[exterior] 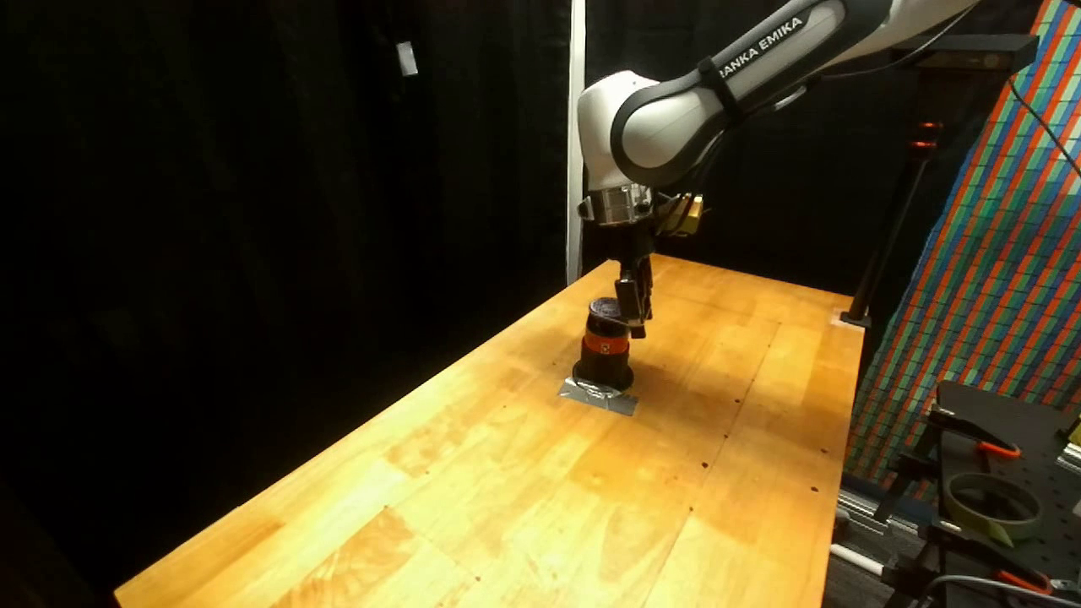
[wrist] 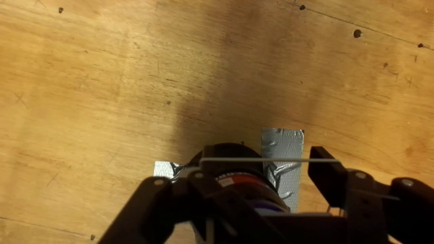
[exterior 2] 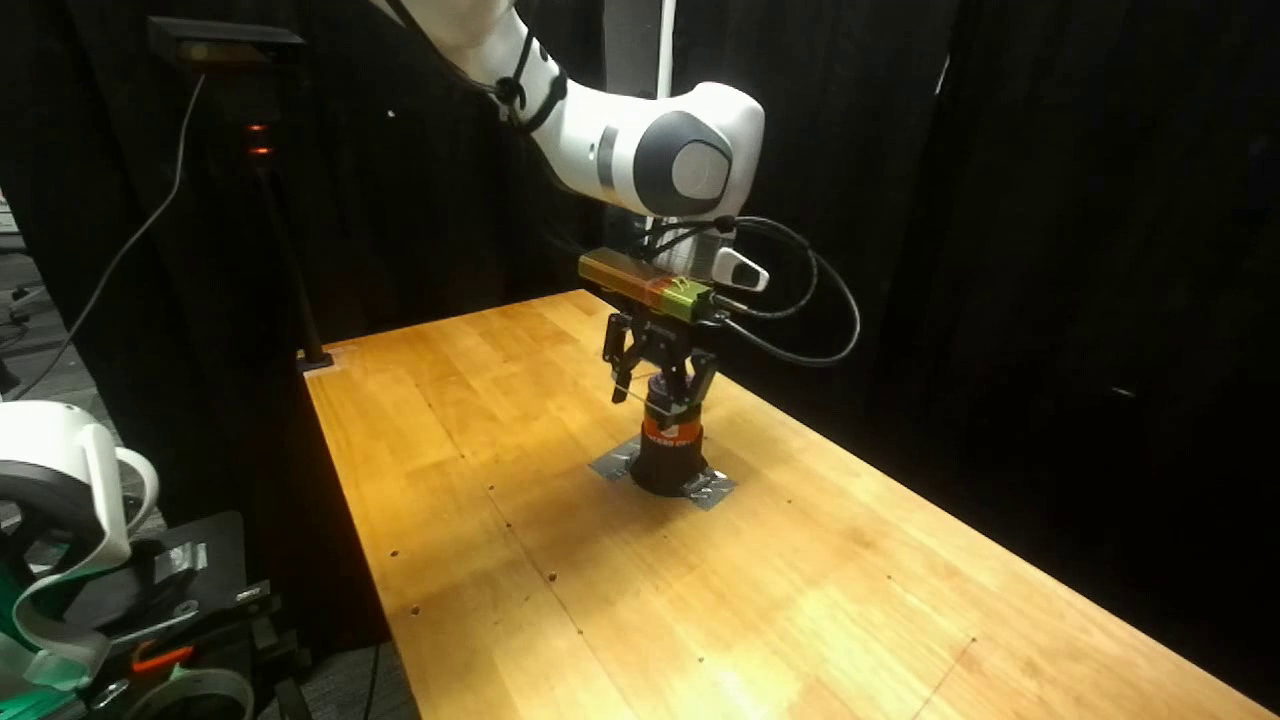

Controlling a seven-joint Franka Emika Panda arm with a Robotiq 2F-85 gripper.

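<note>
A dark jar (exterior 2: 673, 433) with an orange-red label stands upright in a black round base (exterior: 605, 376), taped to the wooden table. My gripper (exterior 2: 647, 404) is open beside the jar's upper part. A thin pale band (wrist: 268, 160) stretches between its fingers in the wrist view. One finger (wrist: 206, 170) overlaps the jar (wrist: 246, 181) in that view; the other finger (wrist: 323, 177) is out over bare wood to the right. The jar's top shows clear of the fingers in exterior view 1. Whether a finger touches the jar, I cannot tell.
Silver tape (wrist: 283, 144) lies on the table at the base. Most of the tabletop (exterior: 486, 486) is clear. A thin black post (exterior: 892, 223) rises at the far corner. A side cart (exterior: 1013, 436) with clamps and a tape roll stands past the table's edge.
</note>
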